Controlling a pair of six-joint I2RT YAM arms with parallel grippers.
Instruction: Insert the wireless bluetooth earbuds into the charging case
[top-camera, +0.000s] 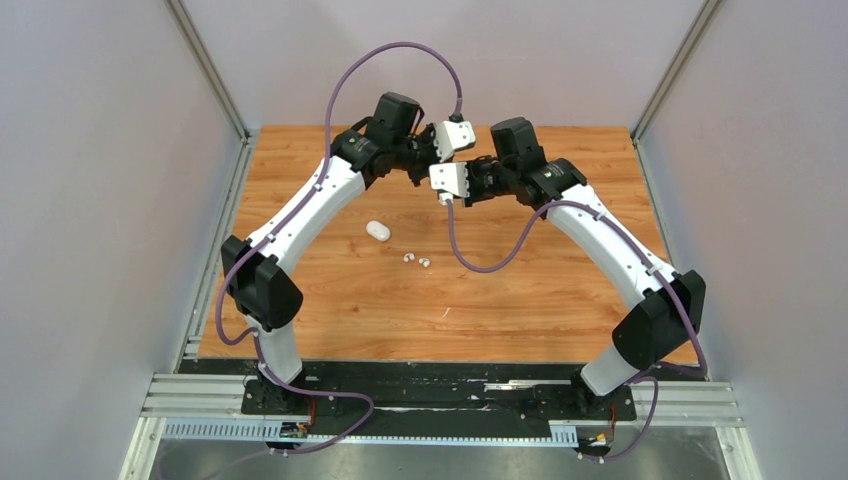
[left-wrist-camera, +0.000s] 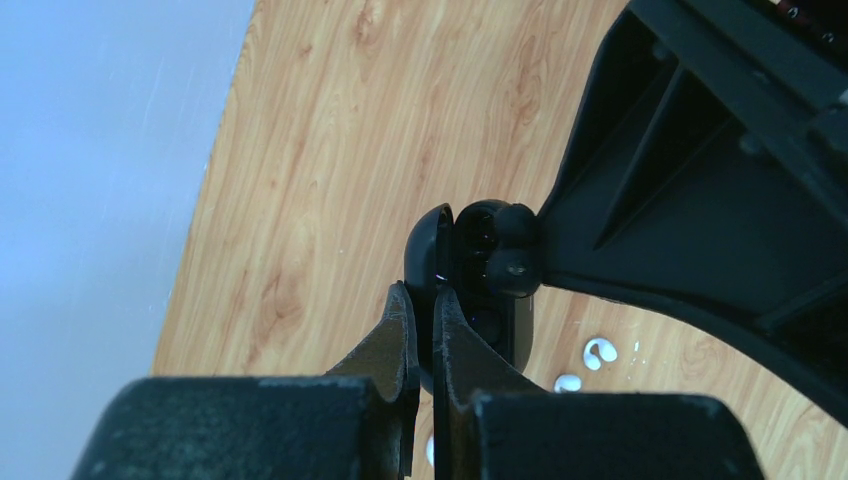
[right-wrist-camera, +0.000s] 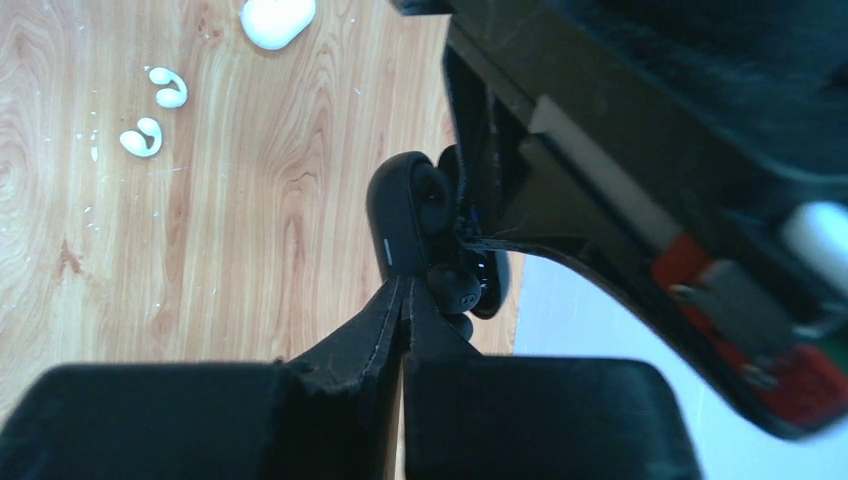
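A white charging case (top-camera: 378, 230) lies on the wooden table, with two white earbuds (top-camera: 408, 257) to its lower right. In the right wrist view the case (right-wrist-camera: 277, 18) and both earbuds (right-wrist-camera: 170, 94) show below the arms. My left gripper and my right gripper are both shut, with an open black charging case held in the left one and a black earbud at the right one's fingertips. They are high at the table's back middle, close against each other; each wrist view is largely filled by black gripper bodies.
The table (top-camera: 330, 310) is clear at the front and sides, apart from a small thin white mark or scrap near the front middle. Walls border it on the sides and back. Purple cables hang over both arms.
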